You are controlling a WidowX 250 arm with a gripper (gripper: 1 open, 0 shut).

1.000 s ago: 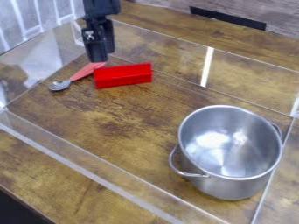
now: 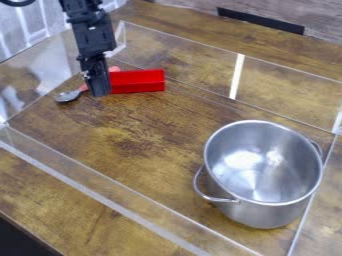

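My black gripper (image 2: 96, 82) is low at the upper left, its fingertips beside the left end of a red block (image 2: 138, 81) and over a spoon (image 2: 70, 95) with a red handle, which is partly hidden behind it. The gripper looks shut; whether anything thin is between its fingers is too small to tell.
A large steel pot (image 2: 262, 172) with side handles stands at the right front. The middle of the wooden table (image 2: 147, 150) is clear. Clear panels edge the workspace on the left.
My gripper has come down and a little left toward the spoon. The red block has shifted slightly left and up in the view.
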